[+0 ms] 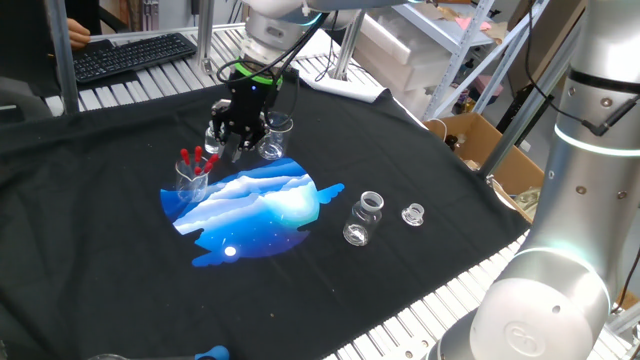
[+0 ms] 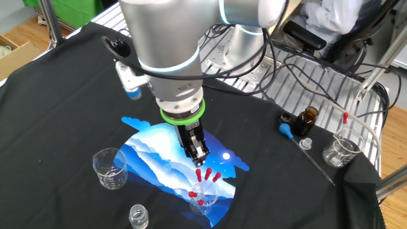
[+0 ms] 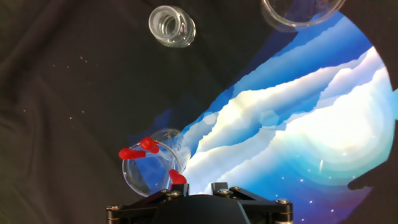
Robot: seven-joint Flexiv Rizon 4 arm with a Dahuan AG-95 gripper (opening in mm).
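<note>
My gripper points down above the blue printed picture, its two fingertips apart with nothing between them. A glass beaker (image 3: 138, 177) holding several red-topped droppers (image 3: 149, 145) stands just left of the fingers in the wrist view; one red bulb sits close to the left fingertip. In exterior view 2 the gripper (image 2: 198, 159) hangs just behind and above these red bulbs (image 2: 208, 173). A small clear glass bottle (image 3: 173, 28) stands open at the top of the wrist view. An empty beaker (image 2: 109, 170) stands at the left in exterior view 2.
A clear jar (image 1: 362, 220) and a glass stopper (image 1: 413, 214) stand right of the picture. In exterior view 2, a brown bottle (image 2: 306, 121), a blue-bulbed dropper (image 2: 286, 131) and another beaker (image 2: 343, 149) occupy the right side. The front left cloth (image 1: 80, 260) is clear.
</note>
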